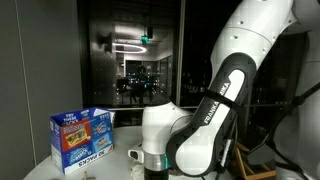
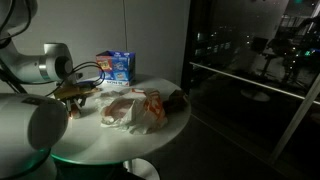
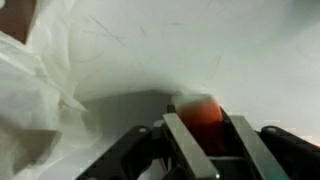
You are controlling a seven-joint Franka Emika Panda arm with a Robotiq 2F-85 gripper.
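In the wrist view, a small red object with a whitish end [image 3: 203, 112] lies between the fingers of my gripper. The fingers [image 3: 187, 143] flank it closely, but whether both press on it is unclear. My gripper [image 2: 72, 95] points down over the left part of the white table in exterior view 2, where a small orange-red patch shows below it. From exterior view 1 the fingertips are hidden at the bottom edge.
A crumpled whitish plastic bag [image 2: 135, 110] with something orange-brown in it lies right of my gripper. Behind stands a blue and red box [image 2: 115, 67]. Bare white table [image 2: 100, 145] shows toward the near edge.
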